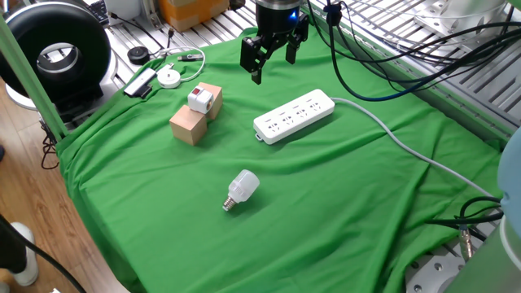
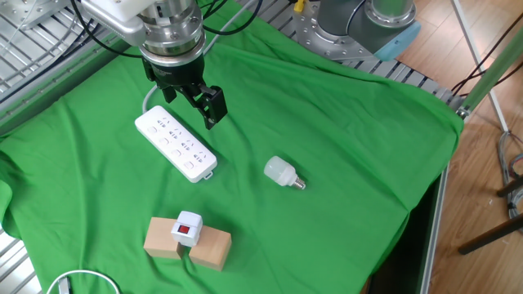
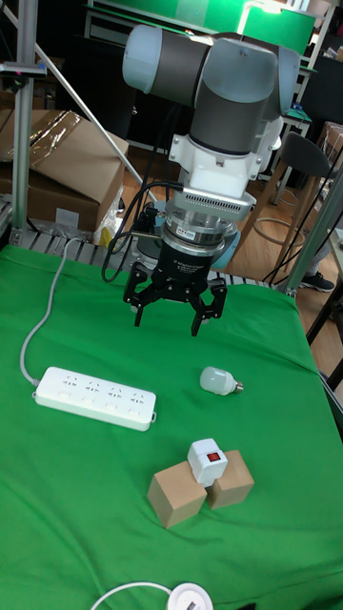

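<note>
My gripper (image 3: 166,317) hangs open above the green cloth, its two black fingers well apart with nothing between them. Below it, without contact, lies a white power strip (image 1: 294,116) with several sockets and a grey cord. A white light bulb (image 2: 280,171) with a metal screw base rests on its side on the cloth, apart from the strip. Two tan wooden blocks (image 3: 175,495) stand close together. On top of them sits a small white plug-like cube (image 3: 208,461) with a red switch, tilted in the third exterior view.
A white round charger with its cable (image 1: 168,77) and a white adapter (image 1: 140,82) lie at the cloth's edge. Black cables (image 1: 391,91) loop beside the arm over the slatted metal table. Bare green cloth (image 1: 326,212) surrounds the bulb.
</note>
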